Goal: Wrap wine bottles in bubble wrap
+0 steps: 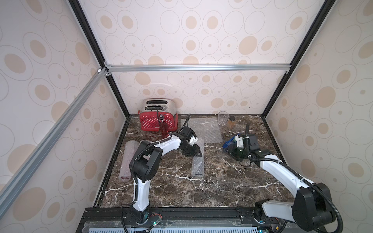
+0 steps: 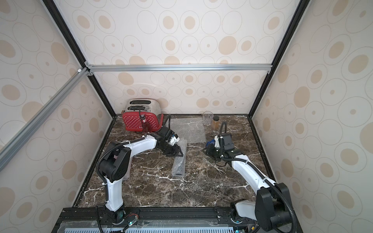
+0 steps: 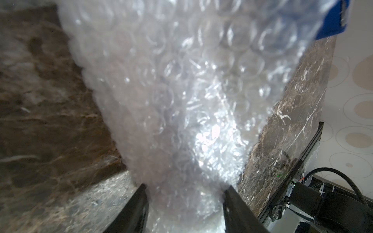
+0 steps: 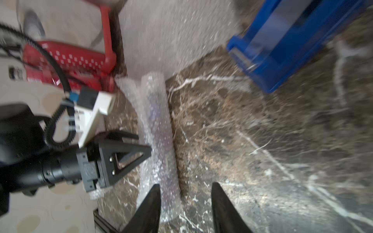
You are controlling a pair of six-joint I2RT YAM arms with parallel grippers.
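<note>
A bundle rolled in bubble wrap [image 1: 198, 167] lies lengthwise on the middle of the table; the wrap hides what is inside. My left gripper has one finger on each side of it, close against the wrap, but whether they grip cannot be told. Over the right half my right gripper is open and empty, near the blue tape dispenser [image 4: 268, 58]. Behind the bundle a flat bubble wrap sheet [image 1: 207, 130] is spread out. A dark red bottle [image 1: 163, 126] stands in front of the toaster. Another wrapped roll [image 1: 128, 161] lies at far left.
The red toaster [image 1: 157, 120] stands at back left. A clear glass [image 1: 223, 118] and a brown jar [image 1: 231, 122] are at the back right. The front and right front of the marble table [image 1: 229, 186] are clear.
</note>
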